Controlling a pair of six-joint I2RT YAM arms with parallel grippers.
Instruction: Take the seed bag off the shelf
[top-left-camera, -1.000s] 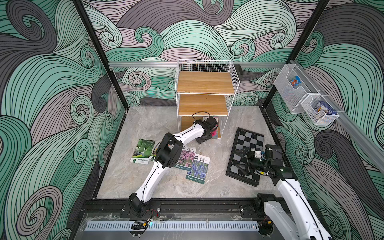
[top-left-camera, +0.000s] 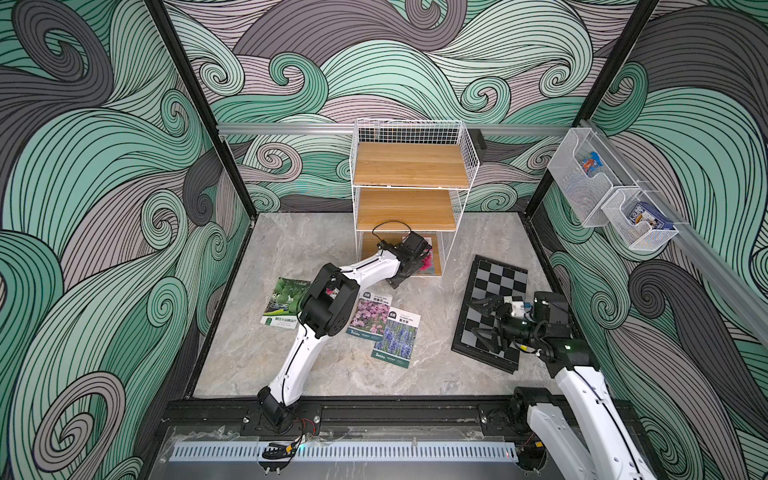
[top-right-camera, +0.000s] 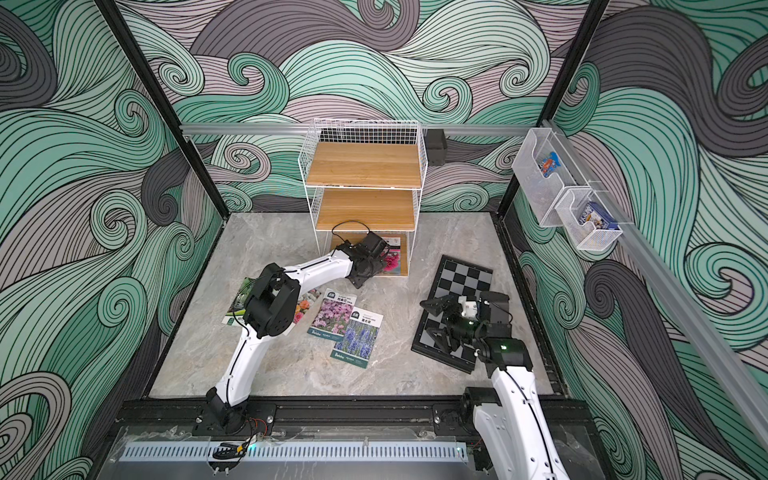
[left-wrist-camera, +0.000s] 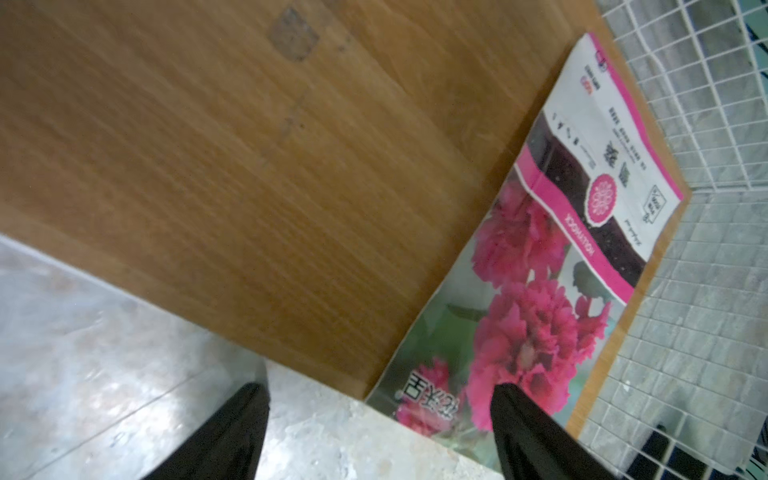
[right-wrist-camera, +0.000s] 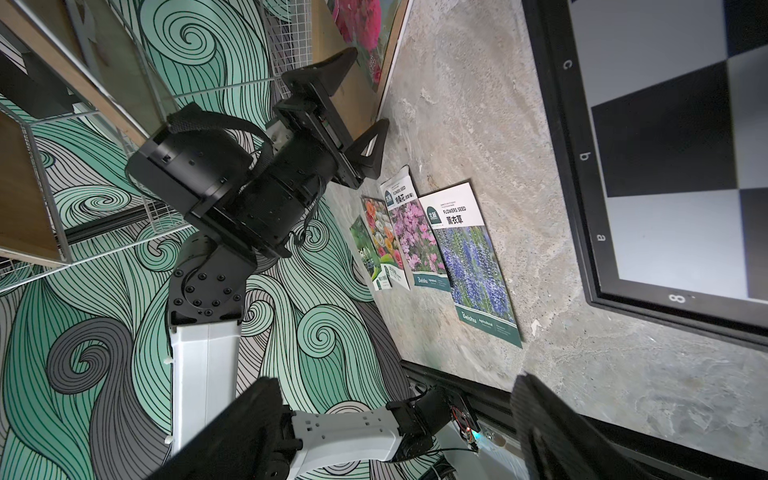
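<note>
The seed bag with pink flowers (left-wrist-camera: 528, 320) lies flat along the right side of the bottom wooden shelf board (left-wrist-camera: 320, 200), one end projecting past the front edge. Just in front of that end, my left gripper stands open, its right finger overlapping the bag's front part in the left wrist view. Nothing is held between its fingers. The top left view shows only part of the bag (top-left-camera: 426, 260), the rest being covered by the left gripper. Over the chessboard, my right gripper (top-left-camera: 477, 318) has its fingers apart and is empty.
Several other seed bags lie on the table, among them a purple-flowered one (top-left-camera: 396, 337) and a pink one (top-left-camera: 369, 316). White wire mesh (left-wrist-camera: 704, 264) borders the shelf board beside the bag. The chessboard (top-left-camera: 489, 280) lies at right.
My left gripper has shifted left from the bag, uncovering more of it. The bag shows no clear movement. The right arm is nearly still.
</note>
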